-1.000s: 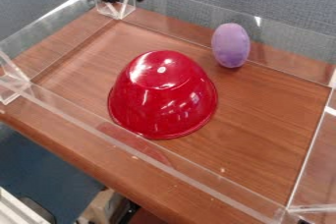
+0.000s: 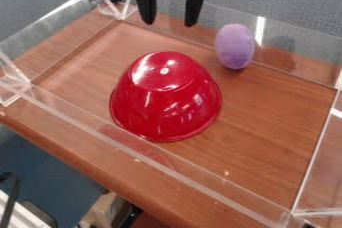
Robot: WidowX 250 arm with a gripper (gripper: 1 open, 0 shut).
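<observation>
A black gripper (image 2: 170,10) hangs at the top centre, fingers pointing down and spread apart, nothing between them. Below it, a glossy red bowl (image 2: 166,94) rests upside down on the wooden surface. A purple egg-shaped object (image 2: 235,46) stands at the back right, to the right of and below the gripper.
Clear acrylic walls (image 2: 289,44) enclose the wooden surface (image 2: 267,122). Bare wood lies left and right of the bowl. A grey wall is behind; blue floor shows at the lower left.
The gripper has moved right and down from the upper left toward the purple object. The bowl and purple object have not moved.
</observation>
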